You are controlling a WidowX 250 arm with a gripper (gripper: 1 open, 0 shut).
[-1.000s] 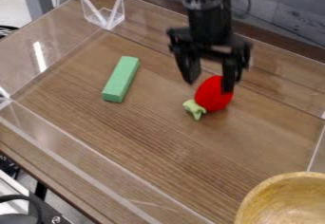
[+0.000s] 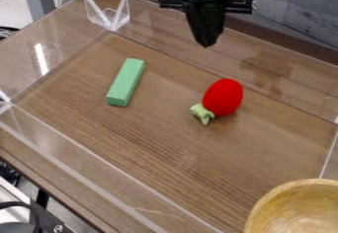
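Note:
A black robot arm with its gripper (image 2: pixel 207 30) is at the top centre, above and behind a red oval object (image 2: pixel 223 97) with a pale green tip (image 2: pixel 201 113), lying on the wooden surface. A green bar (image 2: pixel 126 82) lies to the left. The gripper's fingers are too small and dark to tell how they stand.
A clear plastic piece (image 2: pixel 110 11) stands at the upper left. A yellow bowl (image 2: pixel 284 212) is at the lower right corner, partly cut off. The middle and lower left of the wooden surface are clear.
The arm has moved up and back, away from the red object. The red object lies uncovered in about the same place.

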